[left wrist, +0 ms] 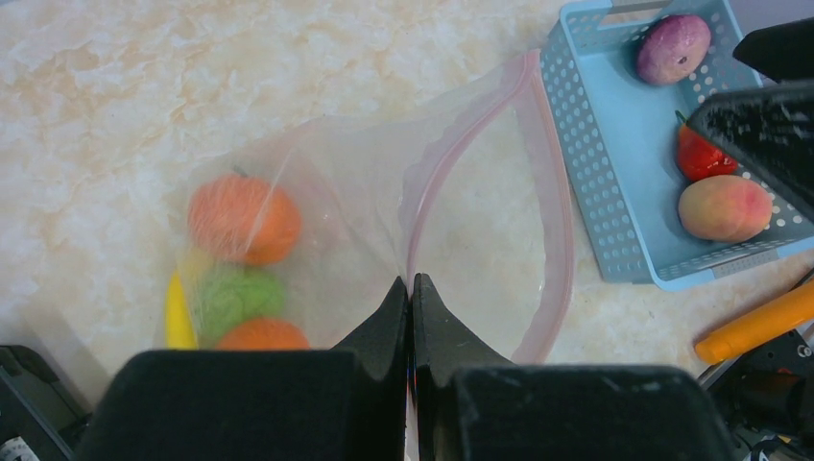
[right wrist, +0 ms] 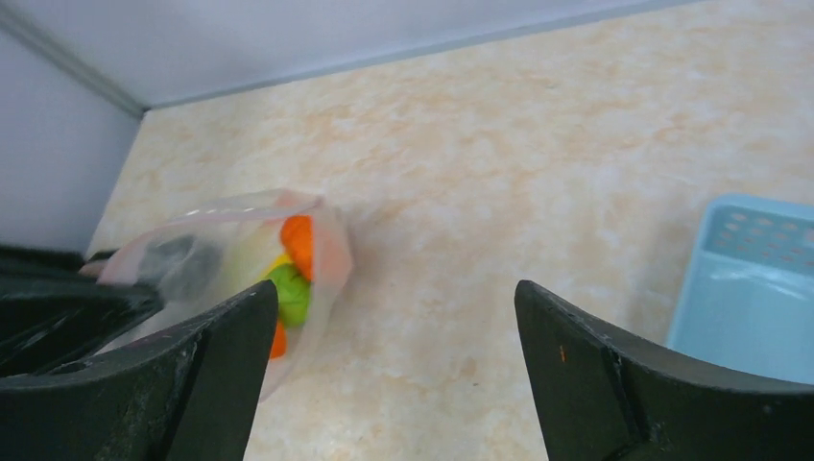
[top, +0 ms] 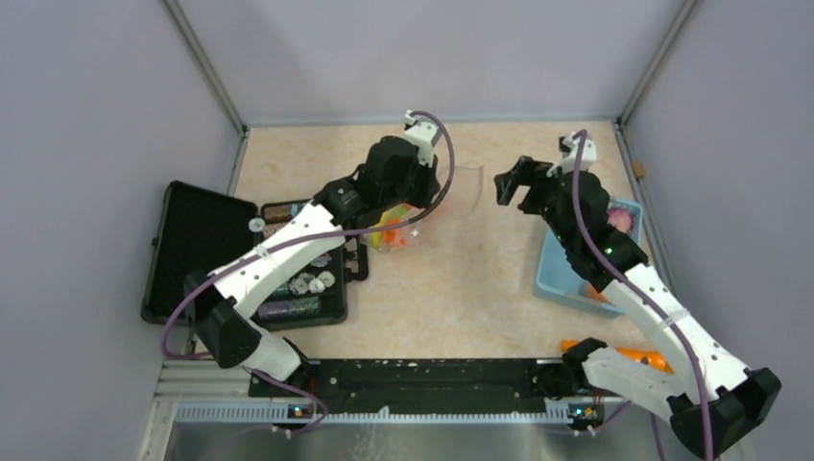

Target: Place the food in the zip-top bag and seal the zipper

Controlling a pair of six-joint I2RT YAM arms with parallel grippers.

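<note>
The clear zip top bag (left wrist: 355, 192), with a pink zipper strip, lies with its mouth spread open toward the blue basket. Inside are an orange round food piece (left wrist: 243, 221), a second orange piece (left wrist: 261, 334), a green piece (left wrist: 238, 303) and a yellow one (left wrist: 179, 312). My left gripper is shut on the bag's edge by the zipper. Right of the bag mouth, my right gripper (top: 515, 197) is open; its fingers (right wrist: 206, 370) have only bare table between them in the right wrist view.
In the blue basket (left wrist: 605, 182) at the right are a purple food piece (left wrist: 674, 48), a red pepper (left wrist: 704, 154) and a peach (left wrist: 726, 207). A long orange item (left wrist: 758, 325) lies near the front right. A black case (top: 302, 303) fills the left side. The middle front is clear.
</note>
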